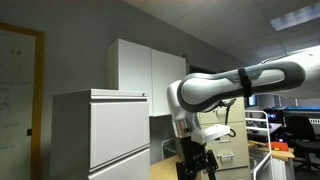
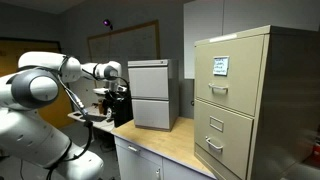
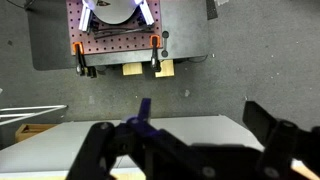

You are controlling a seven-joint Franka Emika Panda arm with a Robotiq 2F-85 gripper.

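My gripper (image 1: 197,168) points downward in exterior view 1, to the right of a white drawer cabinet (image 1: 104,128) and apart from it. In exterior view 2 the gripper (image 2: 113,93) hangs at the left of that cabinet (image 2: 151,80), which stands on a wooden counter (image 2: 185,150). From the wrist, the black fingers (image 3: 145,108) of the gripper are spread wide, with only grey floor and a pale surface visible between them. Nothing shows held.
A beige filing cabinet (image 2: 224,125) with a blue note (image 2: 221,66) stands at the right in exterior view 2. Below, the wrist view has dark floor (image 3: 215,90) and a perforated board (image 3: 120,42). White wall cabinets (image 1: 134,68) hang behind.
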